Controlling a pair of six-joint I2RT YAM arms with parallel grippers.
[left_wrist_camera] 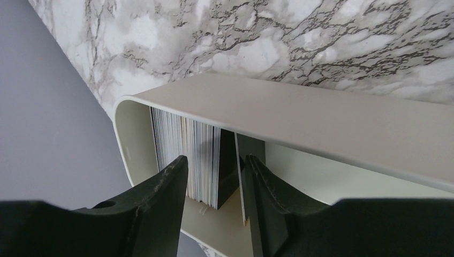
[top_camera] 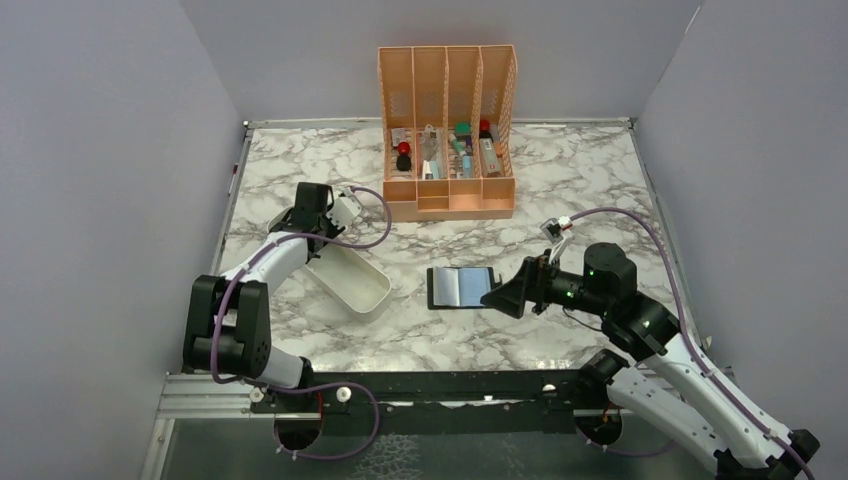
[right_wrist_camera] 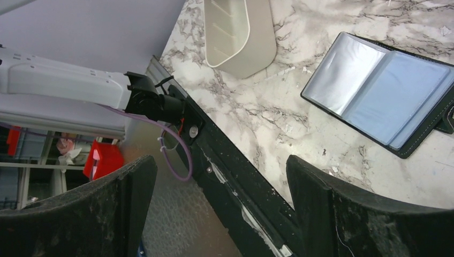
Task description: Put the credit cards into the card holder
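Note:
In the left wrist view, a row of thin credit cards [left_wrist_camera: 191, 147] stands on edge at one end of a long cream bin [left_wrist_camera: 321, 112]. A separate dark card or divider [left_wrist_camera: 250, 147] leans apart from the row, close by the right-hand finger. My left gripper is open over the bin, its fingers on either side of the row's end and that gap; contact cannot be told. The card holder [right_wrist_camera: 381, 91] lies open and flat on the table, with clear sleeves and a black border. My right gripper is open and empty, beside the holder's right edge.
An orange organizer [top_camera: 450, 205] with several small items in its compartments stands at the back. Bare marble table [top_camera: 440, 345] lies in front of the holder, and more is free between it and the bin.

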